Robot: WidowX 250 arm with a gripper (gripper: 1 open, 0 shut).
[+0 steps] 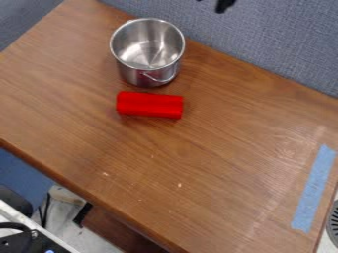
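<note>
A stainless steel pot (148, 47) stands upright near the back of the wooden table (199, 168). Just in front of it a red cylinder (149, 105) lies on its side. At the top edge, right of the pot, only a small dark tip of what appears to be the gripper (223, 5) shows; whether it is open or shut cannot be seen.
A strip of blue tape (313, 188) runs along the right part of the table. The front and left of the tabletop are clear. Grey padded fabric lies beyond the back edge, and cables show at the lower left.
</note>
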